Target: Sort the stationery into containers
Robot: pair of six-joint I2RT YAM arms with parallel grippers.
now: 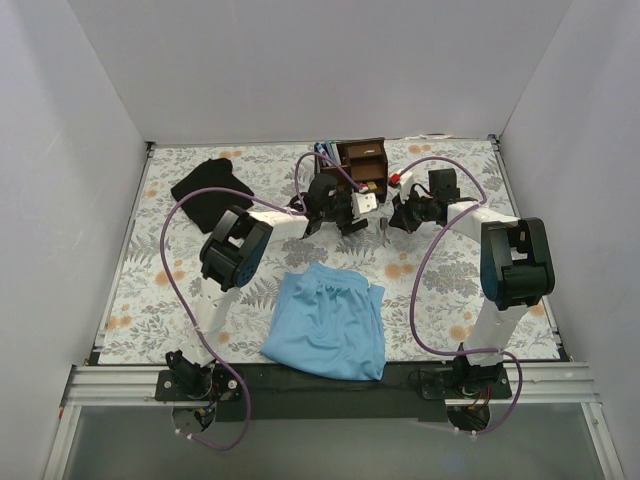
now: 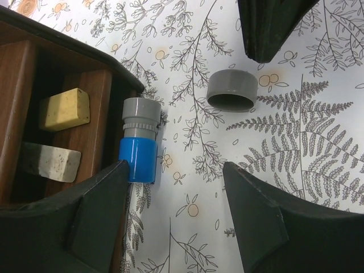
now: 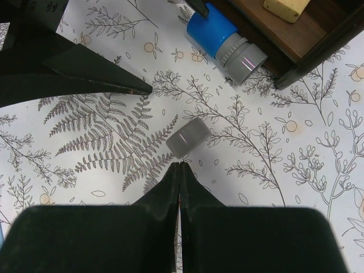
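A glue stick with a blue barrel and grey end [image 2: 139,149] lies on the patterned cloth along the wooden organizer's wall [image 2: 122,77]. My left gripper stands part open over it. One finger [image 2: 108,185] is close against the blue barrel; the other [image 2: 239,182] is well clear of it. Apart from the stick, a grey cap [image 2: 232,91] rests on the cloth. In the right wrist view, the same cap [image 3: 188,138] lies just beyond the tips of my right gripper, which is shut with nothing visible between its fingers.
Inside the organizer sit a yellow block [image 2: 65,110] and a whitish block [image 2: 51,161]. A blue cloth [image 1: 328,320] lies at the front and a black cloth [image 1: 212,193] at the left. Both grippers are close together; the table's right front is clear.
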